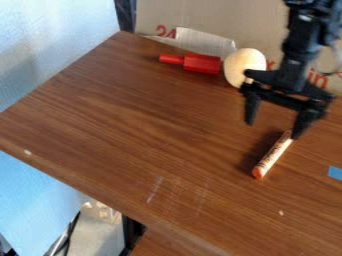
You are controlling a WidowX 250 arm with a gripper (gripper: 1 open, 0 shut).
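My black gripper (pixel 275 117) hangs open over the right part of the wooden table, blurred, its fingers apart with nothing seen between them, just above and behind an orange-and-white crayon-like stick (pixel 273 155) lying on the table. At the back, a red cylinder with a knob (pixel 201 63) lies beside a pale round object (pixel 243 64), which is partly behind the arm.
A cardboard panel (pixel 214 20) stands along the back, with a white roll or paper (pixel 201 40) near it. A blue strip (pixel 334 172) is at the right. The table's left and centre (pixel 107 120) are clear, with its edge dropping off at the left.
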